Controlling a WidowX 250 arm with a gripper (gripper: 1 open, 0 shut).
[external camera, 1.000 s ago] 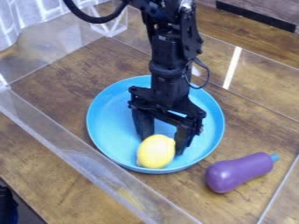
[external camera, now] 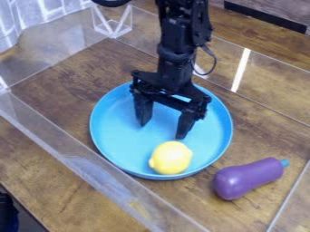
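Observation:
My black gripper [external camera: 169, 116] hangs over the blue plate [external camera: 121, 136] with its fingers spread open and nothing visible between them. On the front part of the plate lies a yellow object [external camera: 169, 158], shaped like a lemon, just below and apart from the fingertips. A purple eggplant [external camera: 246, 181] with a blue-green tip lies on the wooden table to the right of the plate, at the front.
The wooden table [external camera: 61, 77] is clear to the left and behind the plate. A transparent strip or wall runs diagonally along the lower left. A white frame-like object stands at the top, left of the arm.
My gripper has risen up and back from the yellow object, which now shows fully on the plate. The eggplant and plate have not visibly moved.

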